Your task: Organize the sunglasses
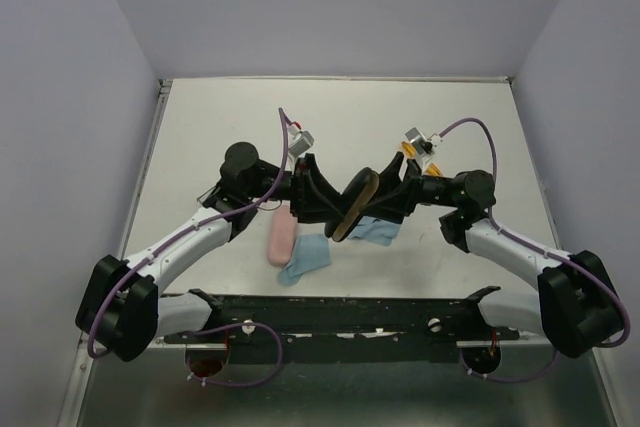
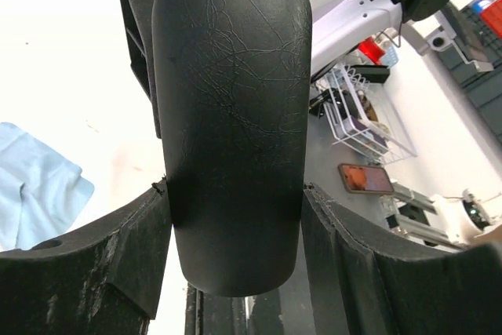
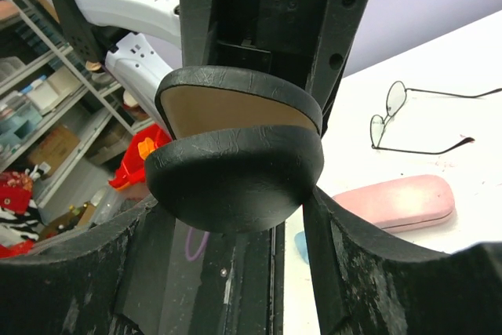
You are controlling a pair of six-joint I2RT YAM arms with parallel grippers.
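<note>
Between my two grippers, above the table, hangs a black glasses case (image 1: 362, 192). It is part open: in the right wrist view a tan lining shows in the gap between its halves. My left gripper has its fingers on both sides of one half. The other half sits between the fingers of my right gripper. Whether anything lies inside the case cannot be seen. Wire-framed glasses (image 3: 390, 115) lie on the table beyond a pink case (image 3: 404, 202). A yellow-orange pair of glasses (image 1: 433, 169) is partly hidden by the right arm.
Blue cloths (image 1: 306, 258) lie below the grippers, one near the pink case and another blue cloth (image 1: 378, 232) further right. The back of the white table (image 1: 340, 112) is clear. Both arms come in over the front edge.
</note>
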